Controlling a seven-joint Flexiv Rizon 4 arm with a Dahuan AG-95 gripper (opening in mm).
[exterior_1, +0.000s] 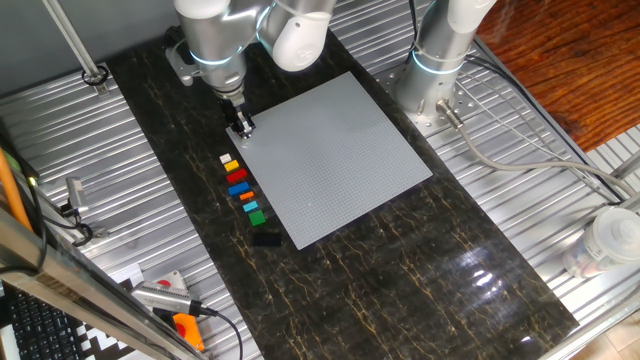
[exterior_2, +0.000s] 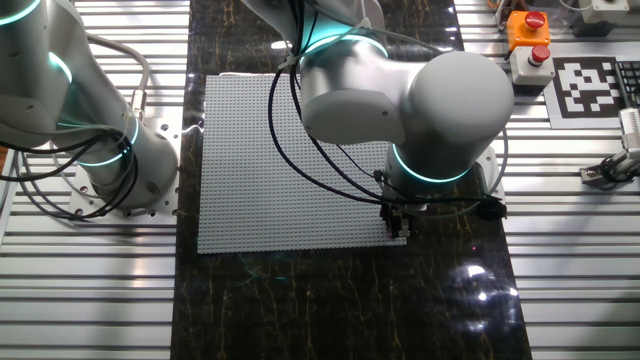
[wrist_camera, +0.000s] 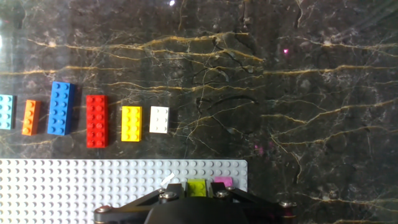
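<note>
At the far left corner of the grey baseplate (exterior_1: 335, 160), my gripper (exterior_1: 243, 131) is low over the surface, pointing down. In the wrist view a lime-yellow brick (wrist_camera: 196, 187) shows between the fingers of the gripper, near the edge of the baseplate (wrist_camera: 81, 180). Whether the fingers press on that brick or stand apart from it I cannot tell. A pink brick (wrist_camera: 222, 182) appears just beyond the right finger, partly covered by it. The arm hides most of the gripper in exterior view 2.
Beside the plate, a row of loose bricks lies on the dark marbled table: white (wrist_camera: 159, 119), yellow (wrist_camera: 131, 124), red (wrist_camera: 96, 121), blue (wrist_camera: 61, 108), orange (wrist_camera: 31, 117) and light blue (wrist_camera: 5, 112). Green (exterior_1: 257, 217) and black (exterior_1: 267, 240) ones follow. Most of the plate is bare.
</note>
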